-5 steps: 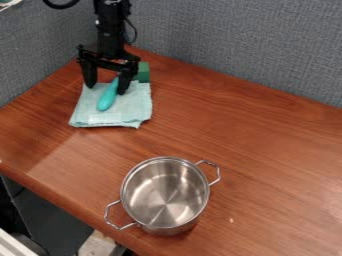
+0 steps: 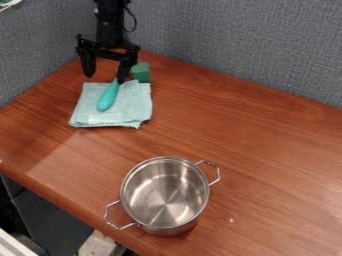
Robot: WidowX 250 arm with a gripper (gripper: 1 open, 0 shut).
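My black gripper (image 2: 106,68) hangs at the back left of the wooden table, its fingers spread apart above the far part of a folded pale cloth (image 2: 88,112). A teal elongated object (image 2: 107,98) lies on the cloth just below the gripper, with nothing seen between the fingers. A green block (image 2: 140,73) sits just right of the gripper, partly behind it.
A steel pot (image 2: 163,195) with two handles stands at the front centre. The right and middle of the wooden table (image 2: 254,140) are clear. Grey padded walls (image 2: 241,45) border the back and left.
My gripper has risen slightly, away from the teal object and the cloth. The objects on the table show no visible movement.
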